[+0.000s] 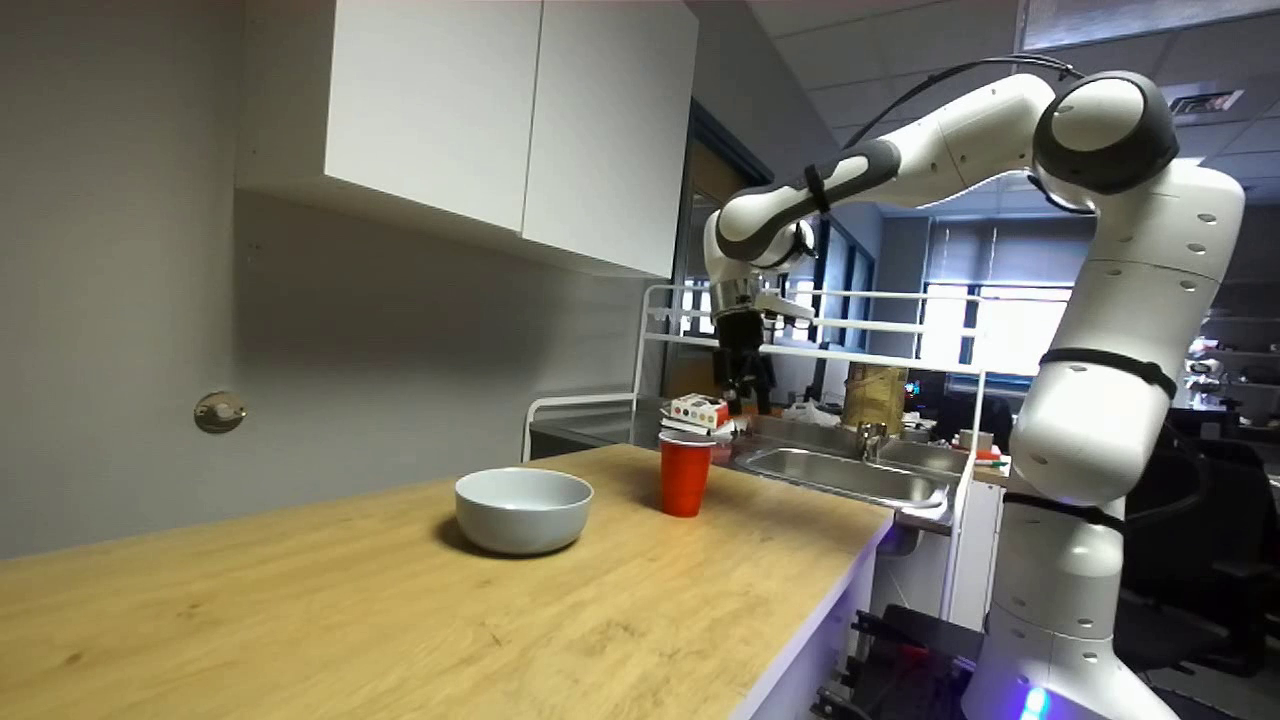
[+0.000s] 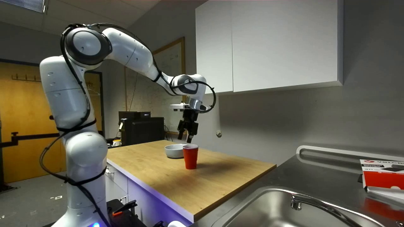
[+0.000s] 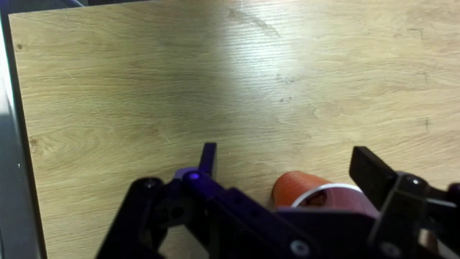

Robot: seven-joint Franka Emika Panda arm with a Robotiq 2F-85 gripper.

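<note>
A red cup (image 1: 684, 476) with a white rim stands upright on the wooden countertop, beside a light grey bowl (image 1: 523, 512). Above the counter hangs my gripper (image 2: 184, 136), pointing down and higher than the cup. Its fingers are spread apart with nothing between them. From the wrist, the cup (image 3: 297, 186) shows below, toward the right finger (image 3: 371, 175) and partly covered by the dark gripper parts. The left finger (image 3: 208, 159) has bare wood beneath it. In that view the bowl does not appear.
White wall cabinets (image 2: 284, 45) overhang the back of the counter (image 1: 300, 600). At the cup's end of the counter lies a steel sink (image 2: 278, 204) with a faucet (image 2: 322, 206); a red and white box (image 2: 382, 174) sits past it. The counter's front half is clear.
</note>
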